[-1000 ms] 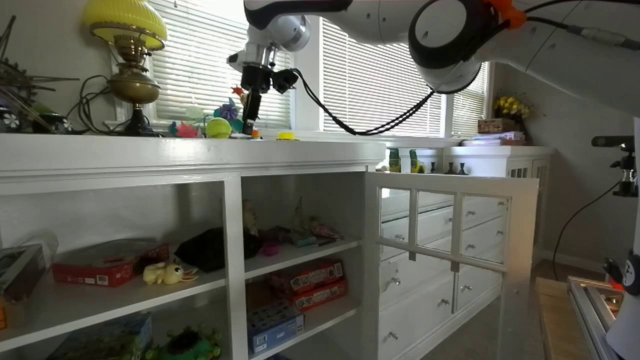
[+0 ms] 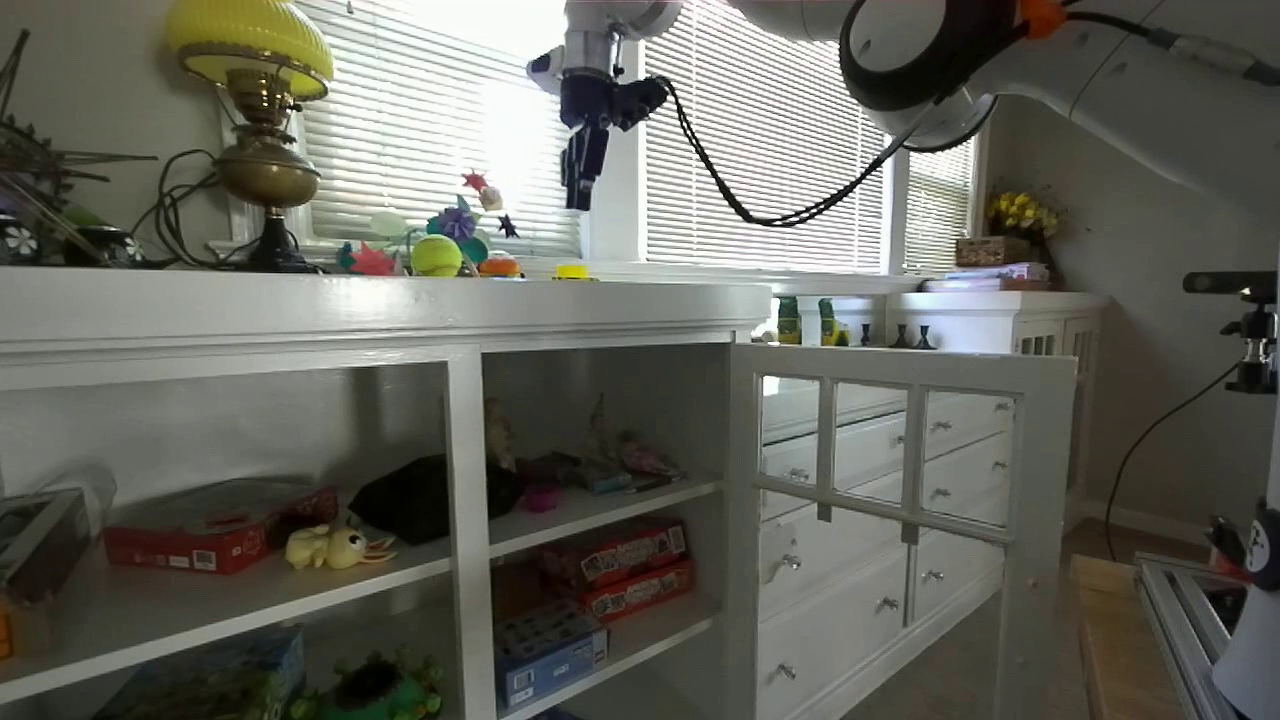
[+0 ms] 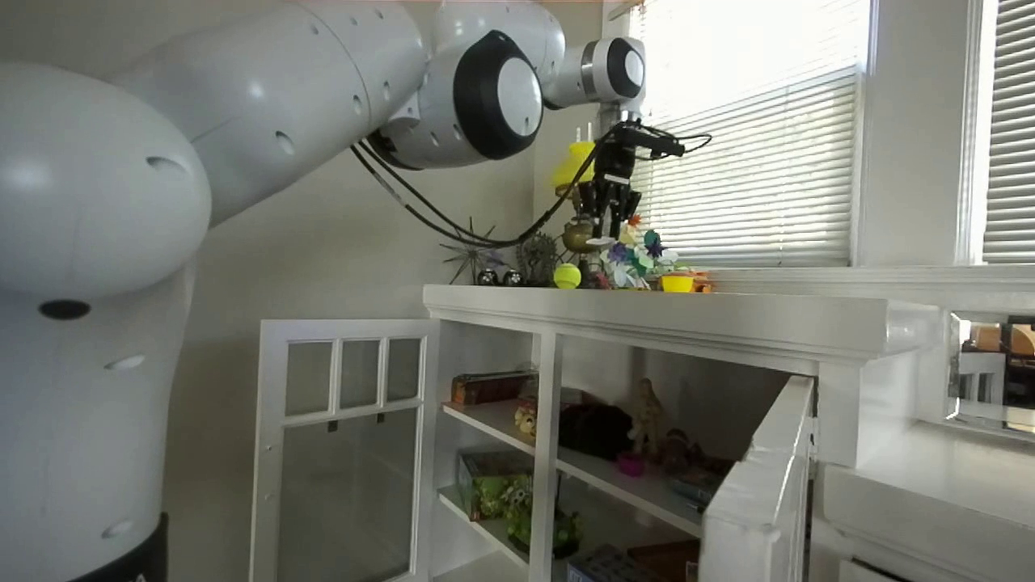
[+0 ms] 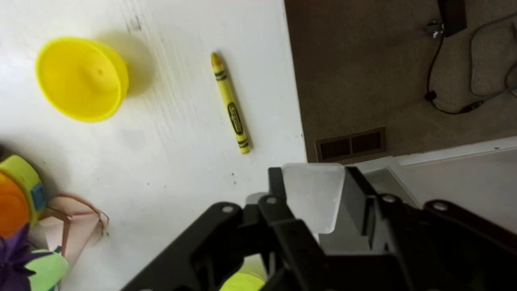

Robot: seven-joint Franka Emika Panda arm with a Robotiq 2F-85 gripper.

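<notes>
High above the white cabinet top hangs my gripper, pointing down. In the wrist view it is shut on a small pale, translucent, rounded rectangular piece, which sits between both fingers. That white piece also shows below the fingertips in exterior view 2; I cannot tell what it is. On the cabinet top, clear of the gripper, lie a yellow crayon and a yellow cup, the cup with its opening towards the camera.
Paper flowers, a tennis ball and a brass lamp stand on the cabinet top. The window blinds are behind. Below, cabinet doors stand open beside the shelves. The cabinet top's edge drops to the floor.
In exterior view 1, my gripper has risen from just above the cabinet top, near the tennis ball, and moved to the right. The things on the cabinet stay where they were.
</notes>
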